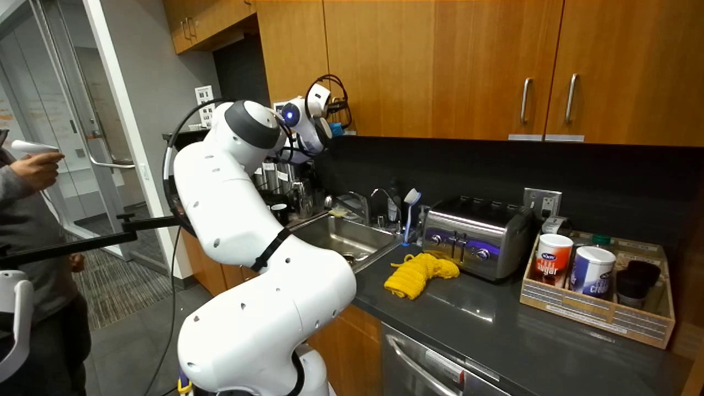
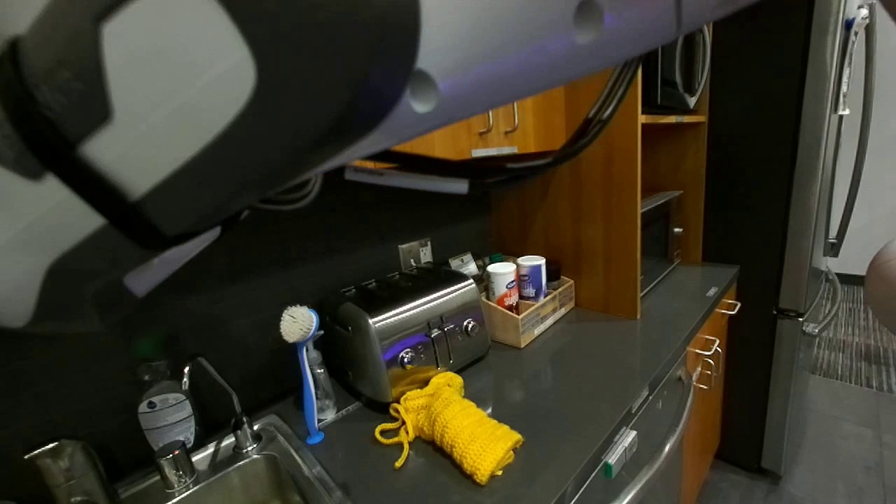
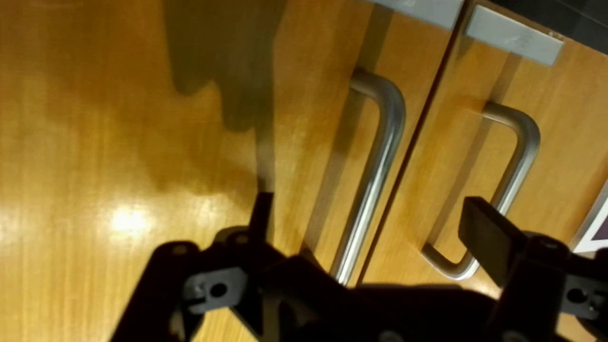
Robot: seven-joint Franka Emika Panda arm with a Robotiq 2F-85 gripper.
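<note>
My gripper is open in the wrist view, its two dark fingers spread wide with nothing held between them. Beyond them is a wooden cabinet front with two metal bar handles. The nearer handle [image 3: 373, 176] runs at a slant through the gap between the fingers. The second handle [image 3: 513, 165] lies farther right, partly covered by the right finger [image 3: 484, 239]. Whether a finger touches either handle cannot be told. In exterior view 1 the wrist [image 1: 317, 122] is raised by the upper cabinets above the sink, and the fingertips are hidden.
On the counter lie a yellow knitted item [image 1: 422, 274], a toaster [image 1: 478, 237] and a box [image 1: 597, 320] holding canisters. A blue brush [image 2: 306, 378] stands by the sink [image 1: 340, 237]. The counter's front right is clear. A person [image 1: 33, 231] stands at left.
</note>
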